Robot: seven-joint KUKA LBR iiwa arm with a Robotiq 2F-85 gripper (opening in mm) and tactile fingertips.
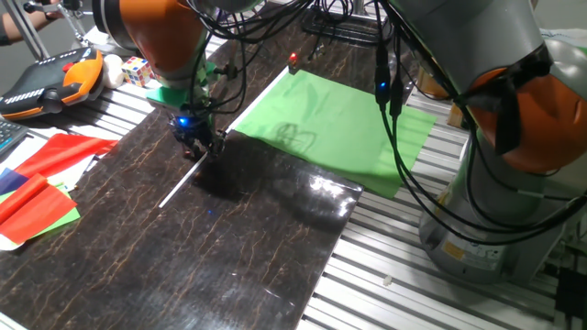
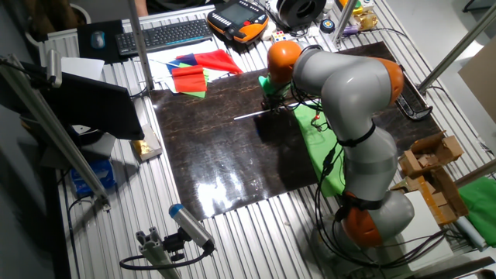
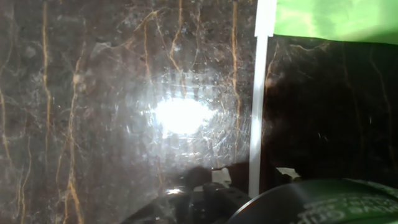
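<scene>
A green flag (image 1: 330,133) lies flat on the dark marbled board, its free side reaching past the board's edge over the slats. Its thin white pole (image 1: 180,186) runs along one side and sticks out bare beyond the cloth. Over this bare stretch, close to the cloth's corner, is my gripper (image 1: 204,149), pointing down. In the wrist view the pole (image 3: 257,112) runs down to the dark gripper parts at the bottom edge, where its lower end is hidden. Whether the fingers touch the pole or stand apart around it does not show.
Red, blue and green flags (image 1: 41,197) lie in a pile at the board's left. An orange-black teach pendant (image 1: 60,82) and a puzzle cube (image 1: 137,71) stand behind them. Open cardboard boxes (image 2: 434,182) are beside the arm's base. The board's front (image 1: 183,275) is clear.
</scene>
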